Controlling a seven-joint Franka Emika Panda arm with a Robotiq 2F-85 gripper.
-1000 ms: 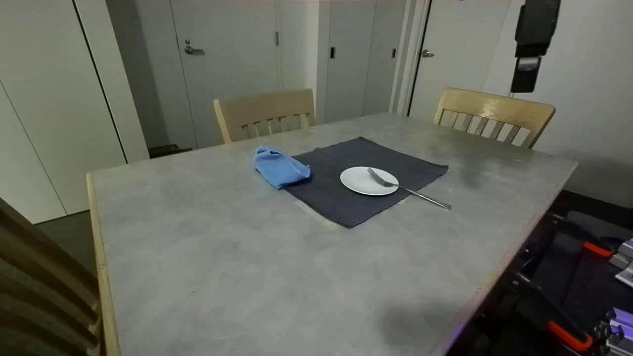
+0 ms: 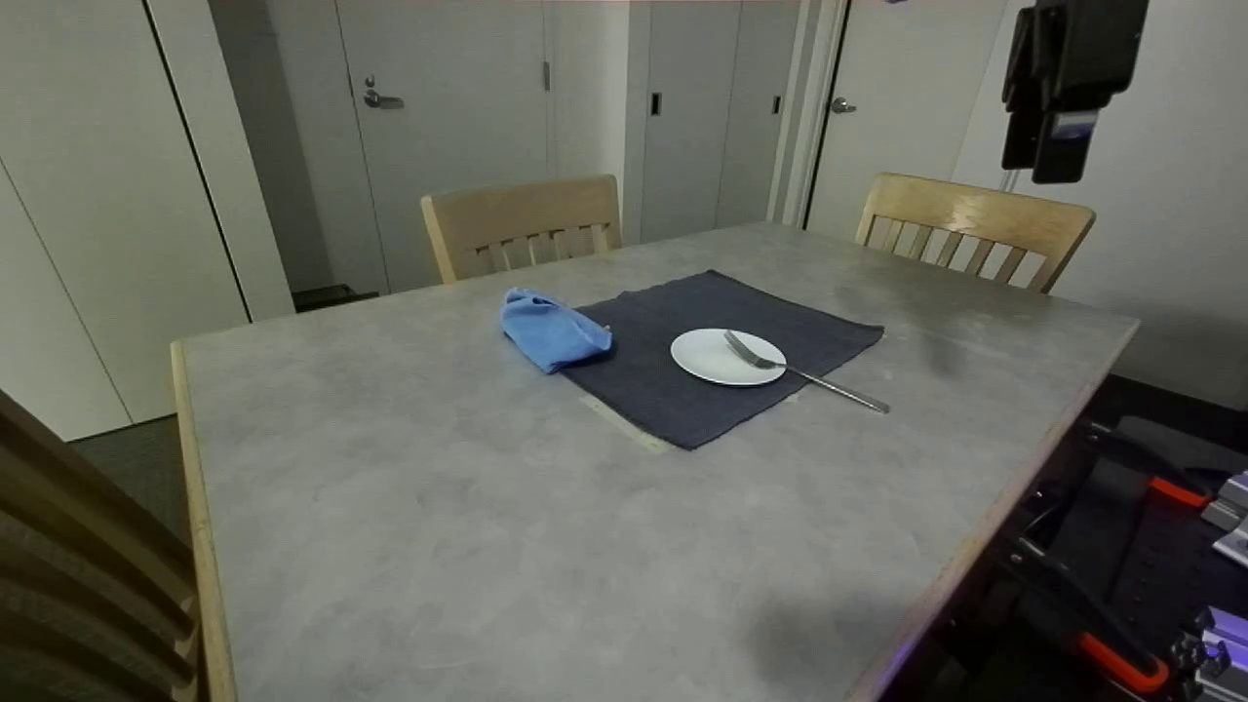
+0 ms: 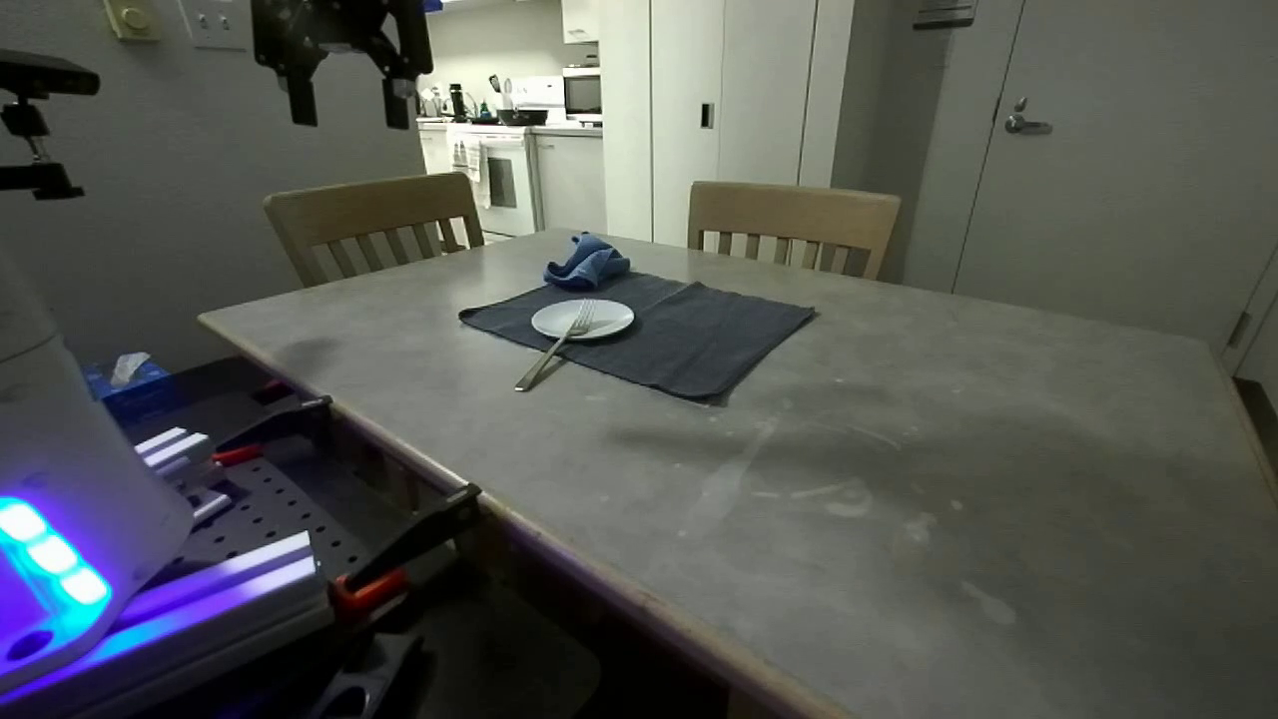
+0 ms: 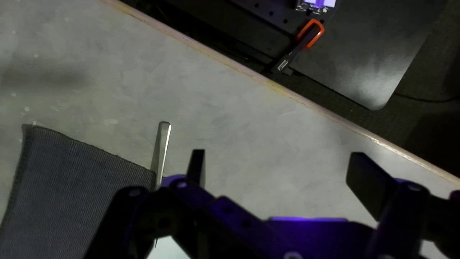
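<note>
High above the table, my gripper point(image 3: 350, 110) is open, its two fingers spread wide and nothing between them; in the wrist view bare tabletop shows in the gap. A white plate point(image 2: 709, 365) lies on the dark placemat point(image 2: 667, 409). Across the plate's rim rests a metal fork point(image 3: 545, 363), tines on the plate and handle reaching past the mat onto the table. In the wrist view the fork's handle point(image 4: 162, 146) appears left of my gripper, which covers most of the plate. A crumpled blue cloth point(image 2: 550, 331) sits at the mat's corner.
Wooden chairs point(image 2: 977, 222) point(image 3: 791, 222) stand around the table. Along the robot's side runs the table edge point(image 4: 258, 77), with orange-handled clamps point(image 4: 311, 32) beside it. Much of the grey tabletop point(image 2: 468, 550) is clear.
In exterior view 1 my gripper has turned, and both fingers now show side by side instead of in line. It has shifted slightly right. The plate, fork and cloth have not moved.
</note>
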